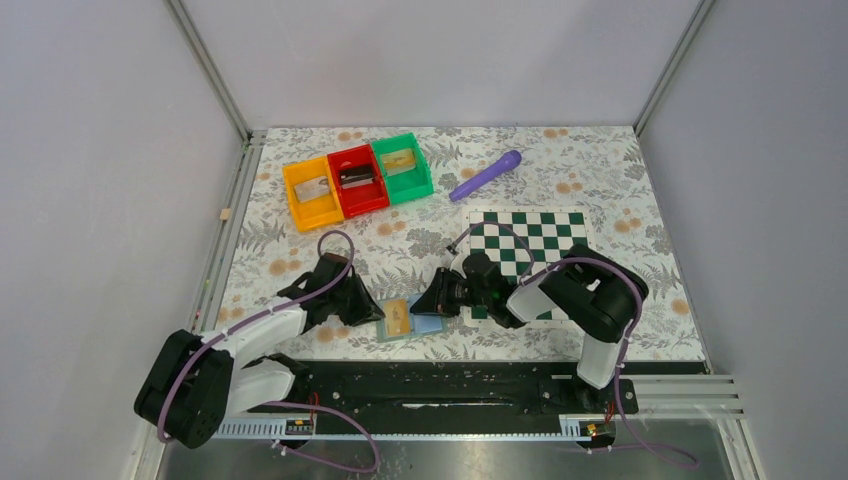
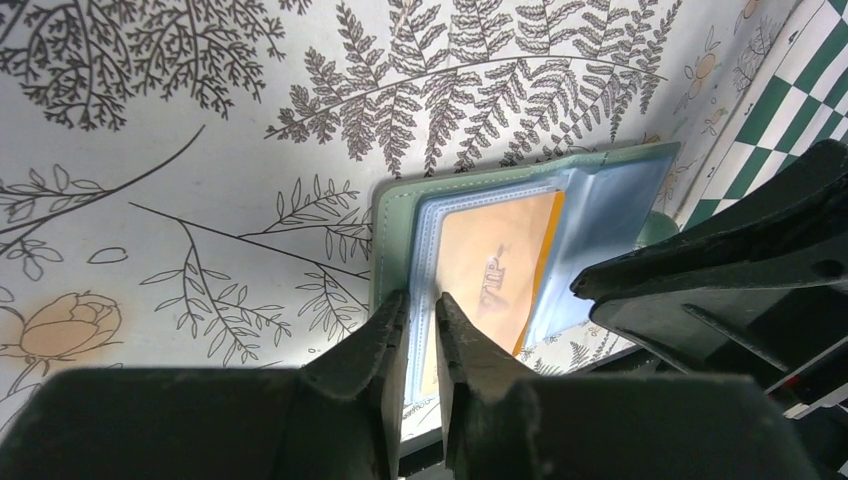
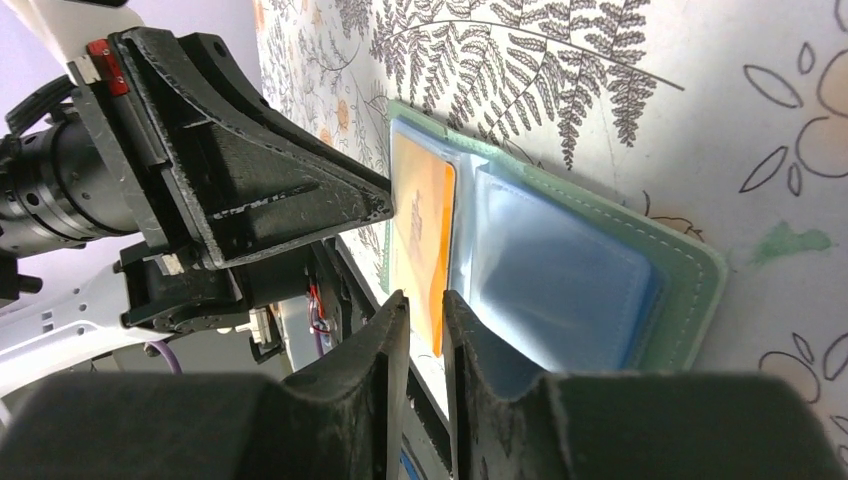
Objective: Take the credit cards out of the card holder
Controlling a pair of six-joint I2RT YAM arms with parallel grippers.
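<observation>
The card holder lies opened flat on the table, with a green border and two blue pockets. Its left pocket holds an orange-gold card with a bright orange edge and faint lettering in its middle; the other pocket looks pale blue, its contents unclear. Above the holder's left border is my left gripper, slightly open, the border strip showing through the gap; whether its tips touch the holder, I cannot tell. My right gripper hovers or rests at the card's orange edge, a narrow gap between its tips, no card clearly caught.
Yellow, red and green bins, each with something inside, stand at the back left. A purple microphone lies behind a green-white checkered board, which sits partly beneath my right arm.
</observation>
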